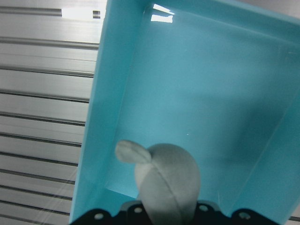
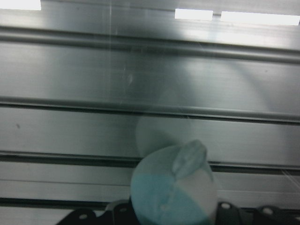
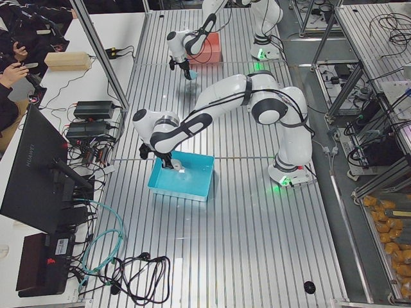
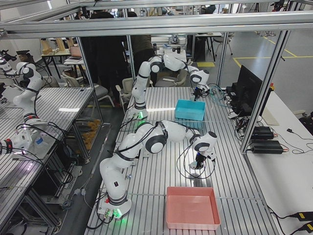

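A grey plush toy (image 1: pixel 166 183) with a small ear is held by my left gripper (image 3: pixel 168 160), shut on it over the cyan bin (image 3: pixel 183 189); in the left wrist view it hangs above the bin's left half. My right gripper (image 4: pixel 199 161) is shut on a light blue and grey plush toy (image 2: pixel 171 187), held a little above the grooved metal table, away from both bins.
A pink bin (image 4: pixel 192 208) sits near the right arm. A monitor (image 3: pixel 42 179), power boxes and coiled cables line the table's side. Bare table (image 3: pixel 237 237) lies around the cyan bin.
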